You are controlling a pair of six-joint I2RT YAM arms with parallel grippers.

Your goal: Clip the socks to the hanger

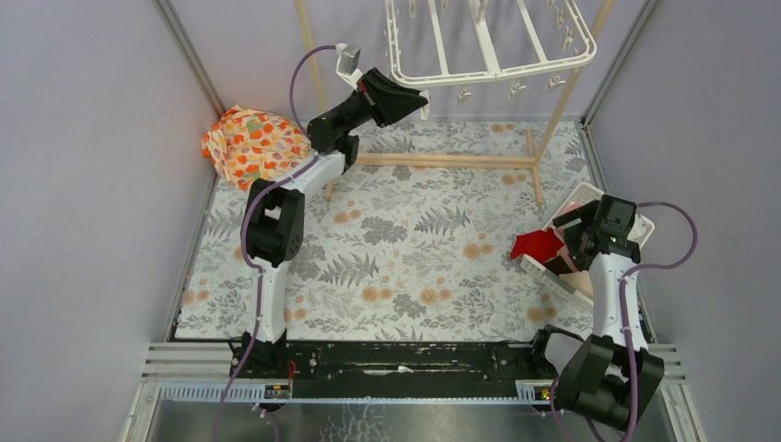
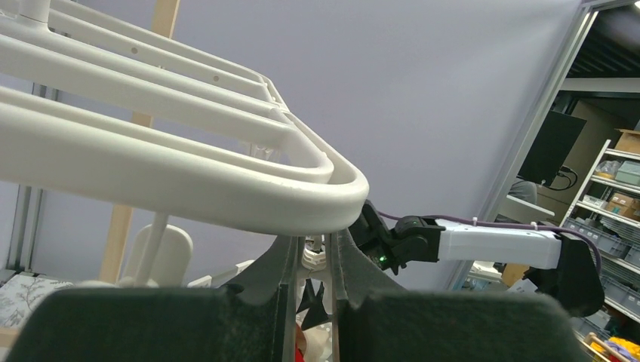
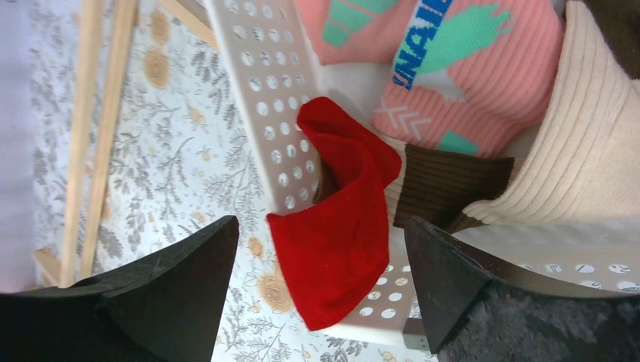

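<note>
A white clip hanger (image 1: 490, 69) hangs at the top of the top view. My left gripper (image 1: 419, 99) is at its front left corner by a hanging clip; in the left wrist view its fingers nearly meet under the frame, and what sits between them is unclear. My right gripper is open over a white perforated basket (image 3: 268, 113) at right. A red sock (image 3: 332, 249) lies draped over the basket's rim, between and below the open fingers. Pink socks (image 3: 468, 98) and brown and beige socks (image 3: 453, 188) lie inside.
Wooden stand bars (image 1: 442, 160) lie along the back of the floral mat. An orange patterned cloth (image 1: 249, 147) is heaped at back left. The middle of the mat is clear.
</note>
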